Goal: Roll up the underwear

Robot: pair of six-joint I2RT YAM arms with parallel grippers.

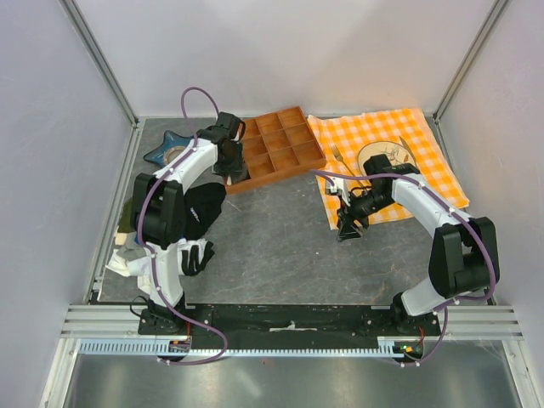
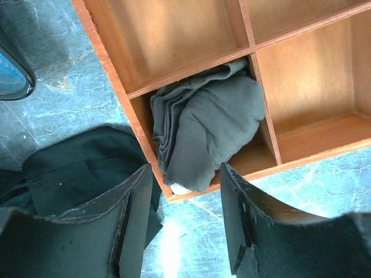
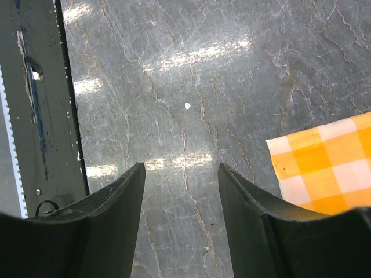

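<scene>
A folded dark grey garment (image 2: 217,116) fills a corner compartment of the wooden divided box (image 1: 280,170), with a small white bit under its near end. My left gripper is open over that compartment, its fingertips apart and nothing held between them. My right gripper hangs open over the bare grey table beside the checked cloth, with nothing between its fingers.
A pile of black, white and olive clothing (image 1: 195,212) lies at the left, below a blue star-shaped dish (image 1: 157,153). An orange checked cloth (image 1: 442,187) with plate and cutlery is at the back right. The middle of the table is clear.
</scene>
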